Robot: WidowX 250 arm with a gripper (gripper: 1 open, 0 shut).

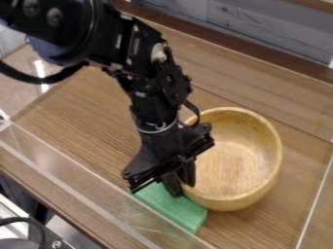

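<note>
A beige oval bowl [240, 156] sits at the right of the worktop. My black gripper [169, 173] reaches down over its left side, fingers low at the bowl's rim, shut on something that looks like that rim, though the fingertips are partly hidden. A green rectangular piece [176, 209] lies beneath the gripper and partly under the bowl's front left.
The wooden worktop [72, 117] is clear to the left and behind. A grey plank wall [254, 39] runs along the back. A clear edge strip and a black cable lie at the front left.
</note>
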